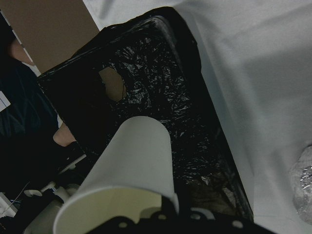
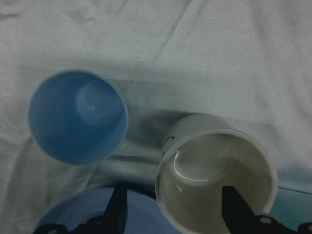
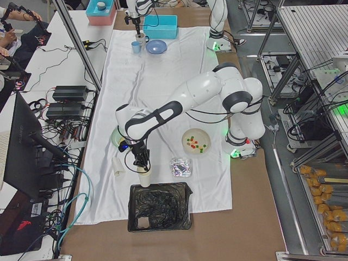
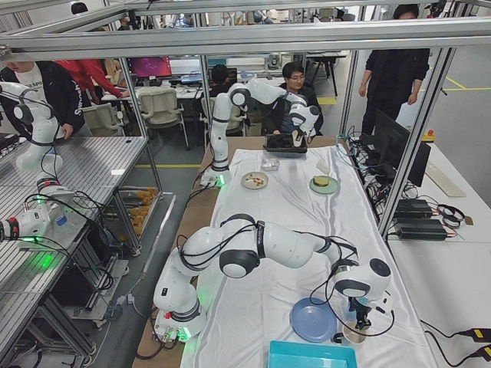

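My left gripper [image 3: 141, 163] is shut on a white paper cup [image 1: 129, 161], held above a black bag-lined bin [image 3: 159, 207], just at its near edge. Another white cup [image 3: 118, 166] lies on its side on the cloth. At the other end, my right gripper is open over a white mug [image 2: 204, 161], one finger outside its rim and one over its inside. A blue cup [image 2: 78, 117] stands beside the mug, and a blue plate [image 2: 92, 204] lies next to them.
A plate with coloured bits [image 3: 196, 141], a foil packet [image 3: 180, 167] and a green plate [image 4: 324, 185] lie near the left arm. A teal tray [image 4: 311, 356] sits at the right arm's end. The cloth's middle is clear.
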